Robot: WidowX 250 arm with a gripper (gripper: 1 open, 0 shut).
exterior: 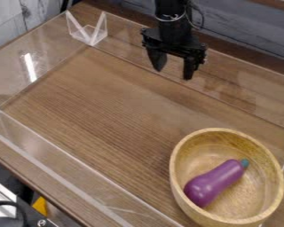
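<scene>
My gripper (pixel 173 57) is at the top centre of the camera view, a black mechanism standing open low over the wooden table (pixel 97 106). Nothing shows between its fingers. A purple eggplant (pixel 215 181) lies in a pale yellow bowl (pixel 184 160) at the bottom right, well apart from the gripper.
A clear plastic piece (pixel 88 30) stands at the upper left of the table. The middle and left of the table are otherwise clear. Dark cables and a small yellow object show past the bottom left edge.
</scene>
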